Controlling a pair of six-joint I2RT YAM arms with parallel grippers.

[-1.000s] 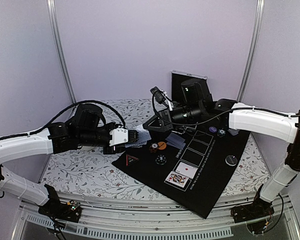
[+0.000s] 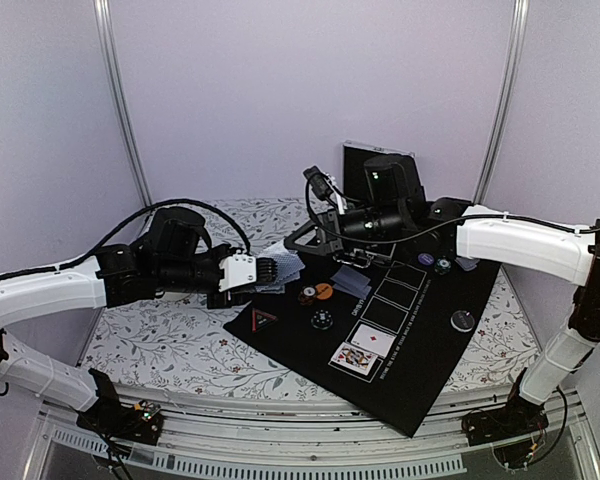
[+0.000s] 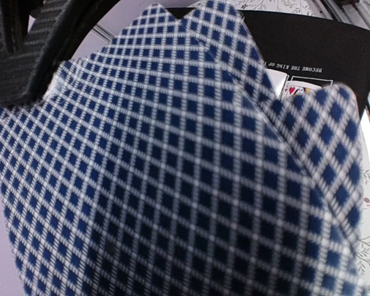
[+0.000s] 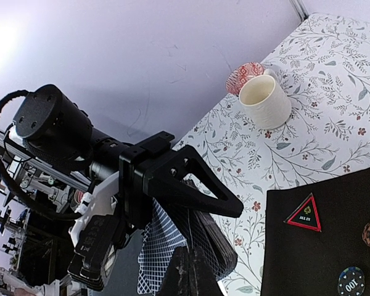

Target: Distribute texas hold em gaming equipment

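Note:
A fanned stack of blue-and-white checked playing cards [image 3: 172, 154] fills the left wrist view. My left gripper [image 2: 264, 271] is shut on it, above the mat's left end; one dark finger [image 3: 18, 68] shows at the cards' edge. My right gripper [image 2: 290, 243] is shut right at the cards. In the right wrist view its fingertips [image 4: 184, 262] overlap the stack [image 4: 157, 253]; whether a thin card is pinched between them is unclear. On the black mat [image 2: 420, 375] lie two face-up cards, a diamond card [image 2: 373, 339] and a picture card [image 2: 354, 358].
A red-edged triangular ALL IN marker [image 4: 306, 214], a dark chip [image 2: 322, 319] and an orange disc [image 2: 323, 291] lie on the mat's left part. Face-down cards [image 2: 351, 280] are behind them. A white cup [image 4: 265, 102] stands on the floral cloth. An open black case [image 2: 358, 172] is at the back.
My right gripper has shifted slightly up in the top view, and the checked cards beside its tip show a little more. The left arm and the things on the mat stay put.

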